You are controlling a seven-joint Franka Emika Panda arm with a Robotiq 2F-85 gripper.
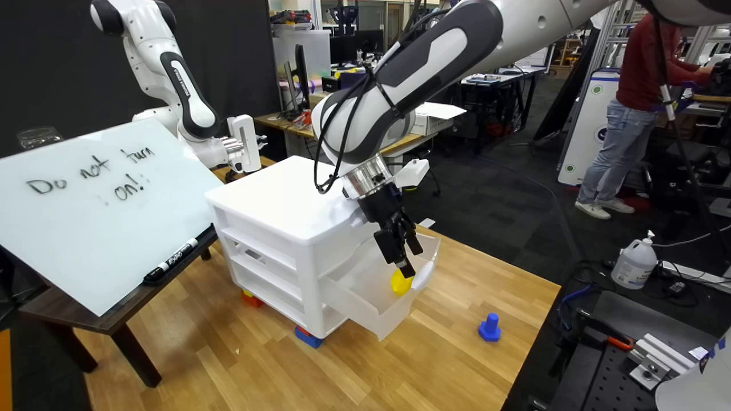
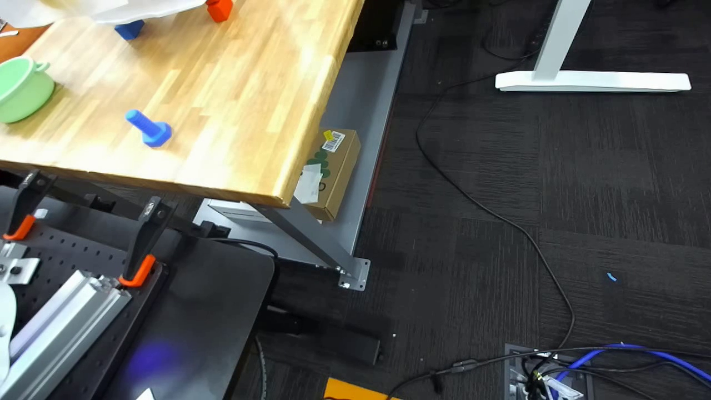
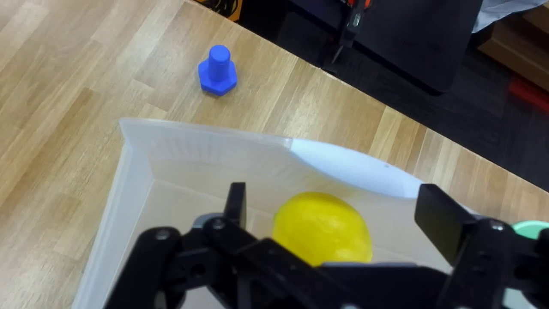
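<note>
A rounded yellow object (image 3: pixel 324 229) lies in the pulled-out translucent drawer (image 3: pixel 206 134) of the white drawer unit (image 1: pixel 274 195). My gripper (image 1: pixel 409 264) is open above the drawer, its fingers spread to either side of the yellow object in the wrist view. I see no contact between the fingertips and the object, and its lower part is hidden by the gripper body. A blue bolt-shaped piece (image 1: pixel 489 327) stands upright on the wooden table, outside the drawer.
A green pot (image 2: pixel 30 90) sits on the table near its edge. Red and blue blocks (image 1: pixel 308 336) are under the drawer unit. A whiteboard (image 1: pixel 103 205) leans on a stand at the left. Open tabletop lies in front of the drawer.
</note>
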